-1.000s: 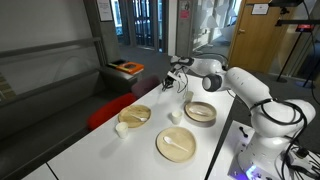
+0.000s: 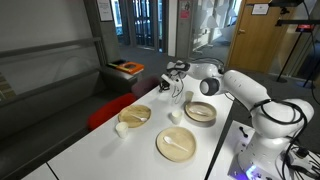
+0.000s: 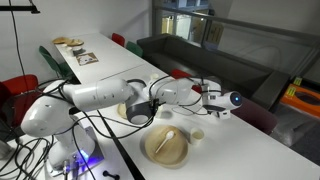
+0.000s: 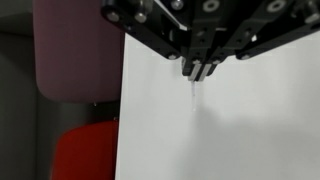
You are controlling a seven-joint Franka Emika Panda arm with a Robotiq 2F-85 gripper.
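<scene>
My gripper is shut over the white table (image 4: 240, 130), near the edge beside the chairs. A faint pale streak runs below its fingertips in the wrist view; I cannot tell whether it is a thin object or a reflection. Exterior view 1 has the gripper (image 2: 166, 82) far down the table, beyond the dishes. A round tan plate (image 2: 178, 154) with a pale utensil on it lies nearer my base. Another tan plate (image 2: 126, 111), also holding a pale utensil, is by the sofa side.
Pale cups (image 2: 122, 130) stand around the plates. A shallow bowl (image 2: 201, 114) sits at the right edge. A red chair (image 4: 85, 150) borders the table. The front left of the table is bare.
The arm's outer part has come down toward the table at the far end. The plates and cups have stayed in place.
</scene>
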